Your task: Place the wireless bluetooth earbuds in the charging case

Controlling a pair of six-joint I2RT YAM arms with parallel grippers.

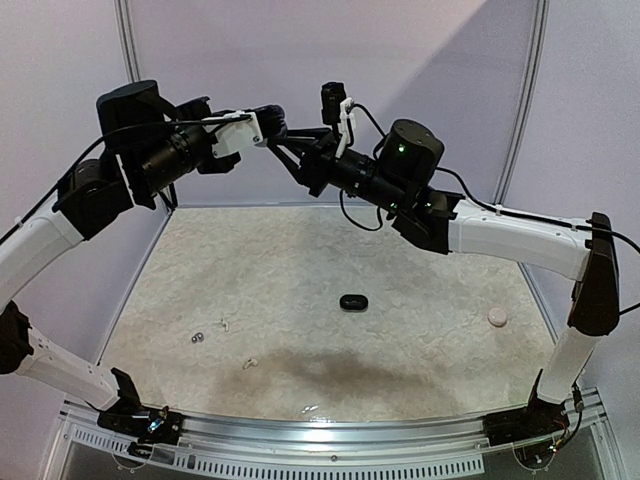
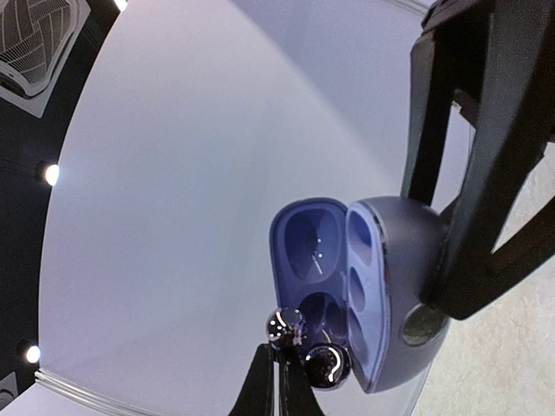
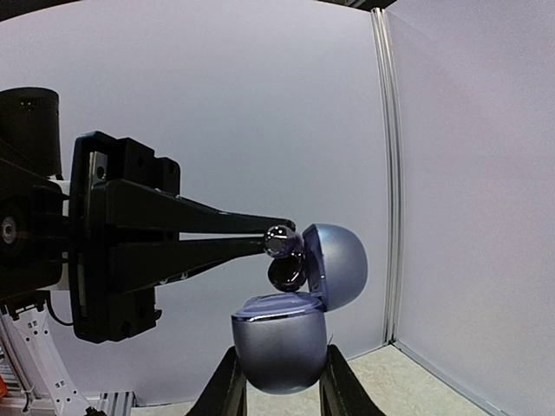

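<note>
A lavender charging case [image 2: 403,260] with its lid open is held up in the air by my right gripper, whose fingers are on its body. A shiny earbud [image 2: 286,329] is at the tips of my left gripper, which is shut on it at the case's cavities. Its round dark end [image 3: 286,273] shows between lid and body in the right wrist view. Whether it sits inside a cavity I cannot tell. In the top view both grippers meet high above the table, largely hiding the case.
On the table [image 1: 250,260] lie a black oval case [image 1: 353,302], a pale pink round object [image 1: 497,316] and several small pieces [image 1: 197,337] at the left and front. The middle is mostly clear.
</note>
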